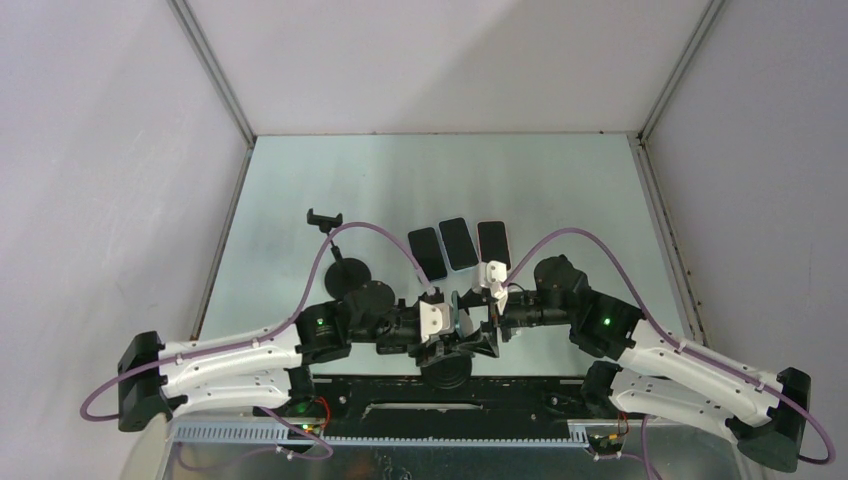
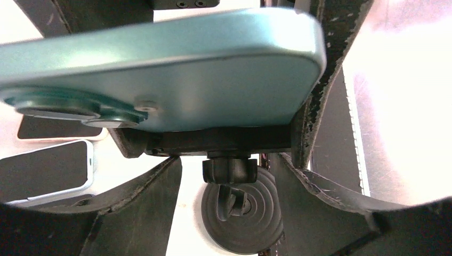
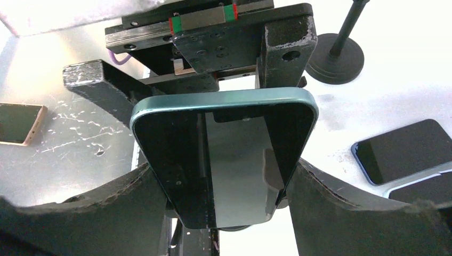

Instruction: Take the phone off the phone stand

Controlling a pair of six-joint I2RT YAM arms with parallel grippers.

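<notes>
A teal phone [image 2: 202, 85] [image 3: 229, 165] fills much of both wrist views, above the stand's round base [image 1: 447, 372] [image 2: 240, 229]. In the left wrist view the stand's black holder [image 2: 229, 170] is under it, and my left gripper is open around that holder's knob, apparently not touching it. In the right wrist view my right gripper has its fingers on either side of the phone, part open; whether they grip it is unclear. From above, both grippers meet at the front middle of the table and hide most of the stand.
Three phones [image 1: 458, 243] lie behind the grippers. A second, empty black stand [image 1: 348, 277] stands at the left. The back of the table [image 1: 440, 170] is clear.
</notes>
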